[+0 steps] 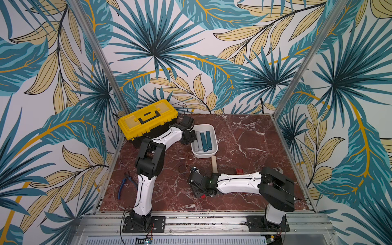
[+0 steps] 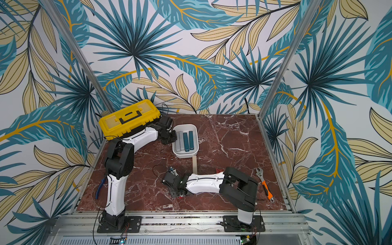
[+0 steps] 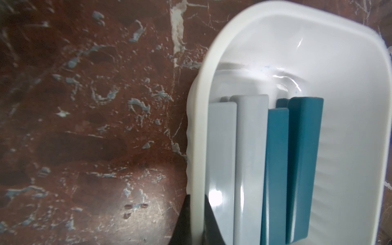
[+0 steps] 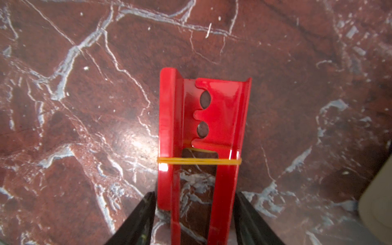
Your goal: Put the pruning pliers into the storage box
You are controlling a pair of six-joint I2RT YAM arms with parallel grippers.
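Note:
The blue-handled pliers [image 1: 121,187] lie on the table at the front left, beside the left arm. A white box [image 1: 214,138] holds grey and teal bars. My left gripper is shut on its left rim [image 3: 200,134]. My right gripper is low over a red metal piece with a yellow band [image 4: 169,114], its part-open fingers on either side of it. Whether they touch it is unclear.
A yellow-lidded toolbox [image 1: 134,124] is at the back left. An orange-handled wrench [image 2: 265,187] lies at the right edge. A beige bar [image 2: 194,163] sits in front of the box. The back right is clear.

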